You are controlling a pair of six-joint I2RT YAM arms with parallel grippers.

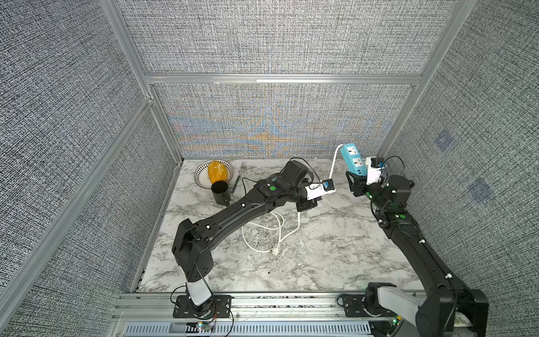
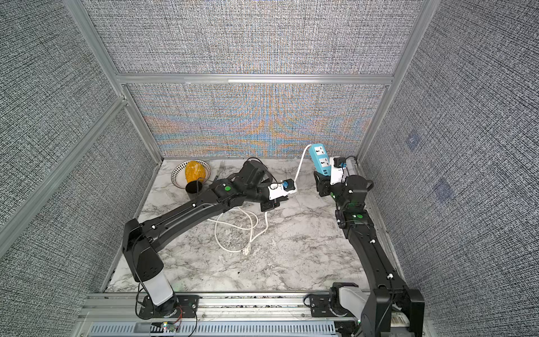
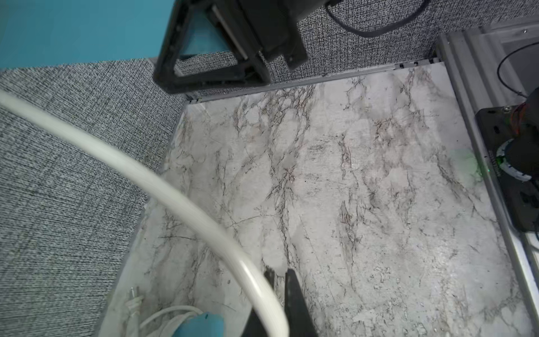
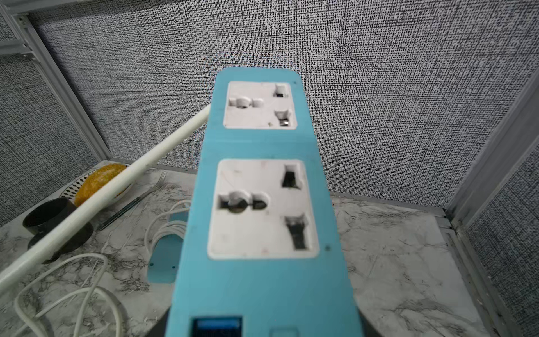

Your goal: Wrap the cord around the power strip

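Observation:
The blue power strip (image 1: 352, 157) is raised off the table at the right, tilted with its outlets facing up. My right gripper (image 1: 357, 182) is shut on its lower end; in the right wrist view the strip covers most of the fingers. From the strip's far end the white cord (image 4: 106, 200) runs tautly left to my left gripper. That gripper is shut, and the cord passes between its fingers low in the left wrist view. Beyond it the cord drops to loose loops on the table, where the white plug (image 1: 275, 250) lies.
At the back left are a patterned bowl (image 1: 198, 182) with an orange-yellow item, a black mug (image 1: 220, 193) and a fork (image 1: 242, 168). Another blue item (image 4: 164, 264) with a coiled white cord rests on the table behind the left arm. Front right tabletop is clear.

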